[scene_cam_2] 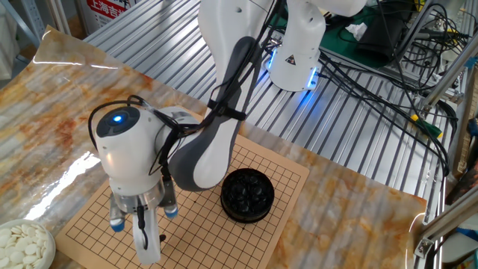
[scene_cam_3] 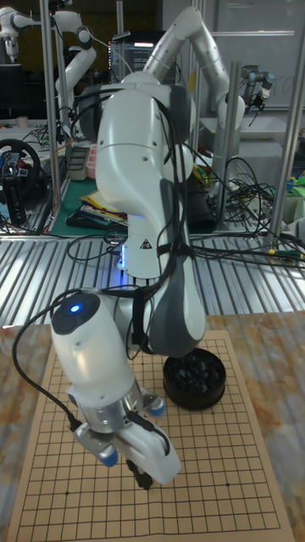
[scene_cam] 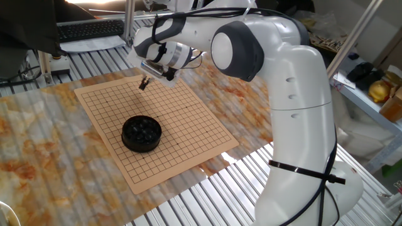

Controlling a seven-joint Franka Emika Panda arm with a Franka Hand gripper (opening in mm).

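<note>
A round black bowl (scene_cam: 141, 134) filled with black stones stands on the gridded board (scene_cam: 188, 129), left of the board's middle in exterior view 1. My gripper (scene_cam: 144, 83) hangs over the far part of the board, beyond the bowl and apart from it. Its dark fingertips are small here, and whether they are parted does not show clearly. In exterior view 3 the white hand housing covers most of the gripper (scene_cam_3: 141, 477), left of and nearer than the bowl (scene_cam_3: 194, 379). No stone can be made out at the fingertips.
A white bowl of white stones (scene_cam_2: 25, 245) stands beside the board at the lower left of exterior view 2. The marble-patterned table sheet (scene_cam: 56, 169) is clear around the board except for the bowl of white stones. No loose stones show on the visible grid.
</note>
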